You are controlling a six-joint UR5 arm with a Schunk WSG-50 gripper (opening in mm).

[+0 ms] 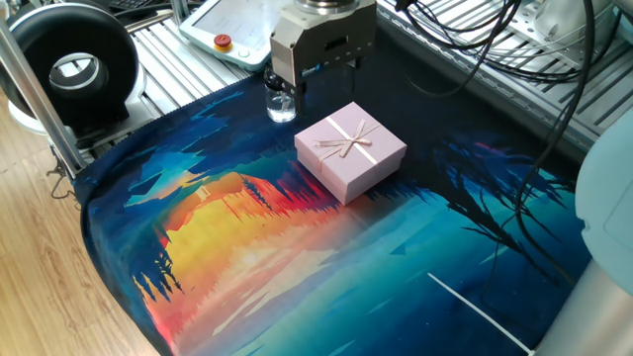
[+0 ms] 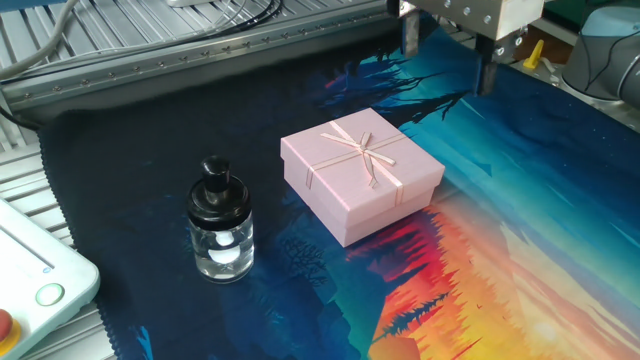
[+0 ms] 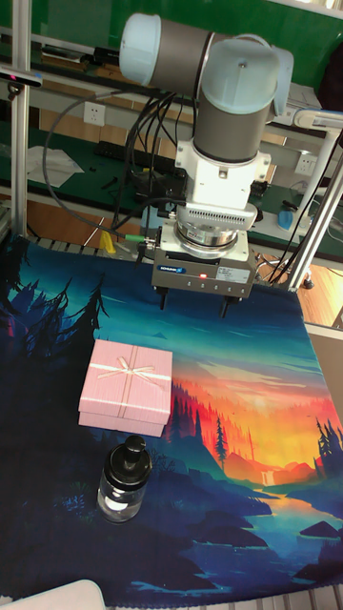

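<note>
A pink gift box (image 1: 346,163) with a ribbon bow sits closed on the printed cloth. Beside it stands a clear glass bottle (image 2: 222,235) with a black cap, upright on the dark part of the cloth; in exterior view 1 the gripper partly covers its top. My gripper (image 3: 196,304) hangs above the cloth, beyond the box as exterior view 3 looks at it. Its two dark fingers (image 2: 485,75) stand wide apart, with nothing between them. It touches neither the box nor the bottle.
A teach pendant (image 1: 229,35) with a red button lies on the slatted metal surface near the bottle. Black cables (image 1: 470,40) run along the opposite edge. Much of the colourful cloth (image 3: 253,447) is bare.
</note>
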